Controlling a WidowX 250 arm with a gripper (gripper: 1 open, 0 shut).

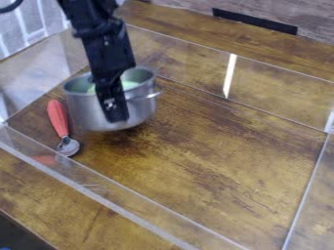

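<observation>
A steel pot [131, 112] with something pale green inside is held up just above the wooden table at the left, its image blurred. My arm comes down from the top left, and the dark gripper [112, 102] is over and in front of the pot's interior, blurred, so its fingers and what lies between them cannot be made out. A red-handled utensil [58, 119] with a metal head lies just left of the pot.
The wooden table [235, 156] is clear to the right of the pot. Transparent panel edges or strips cross the table on several sides. A dark wall edge runs along the back right.
</observation>
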